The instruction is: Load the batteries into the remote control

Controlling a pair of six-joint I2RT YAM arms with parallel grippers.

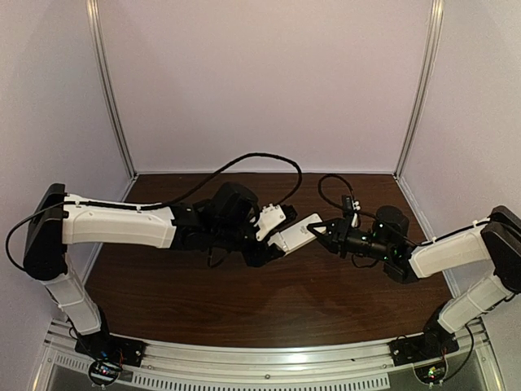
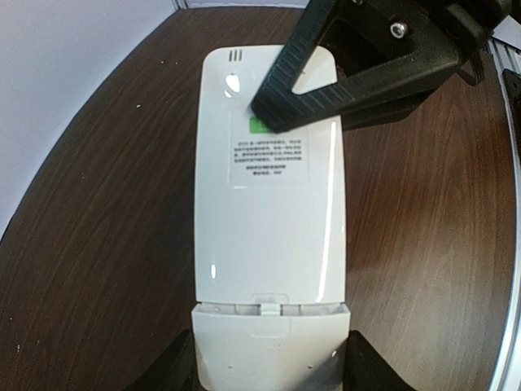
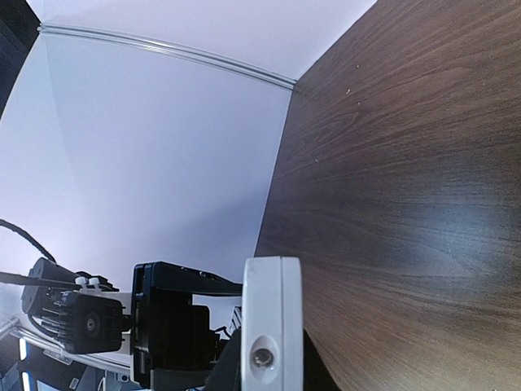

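Note:
A white remote control (image 1: 297,232) is held in the air between both grippers, back side up with a printed label. My left gripper is shut on its lower end, where the battery cover (image 2: 270,342) sits with a narrow gap and hinge-like tab at its seam. My right gripper (image 1: 317,230) is shut on the upper end, its black fingers across the back. In the right wrist view the white end of the remote (image 3: 273,318) fills the space between the fingers. No batteries can be seen in these views.
The dark wooden table (image 1: 269,301) is bare below the arms. White walls with metal edge rails surround it, and black cables arch above both arms.

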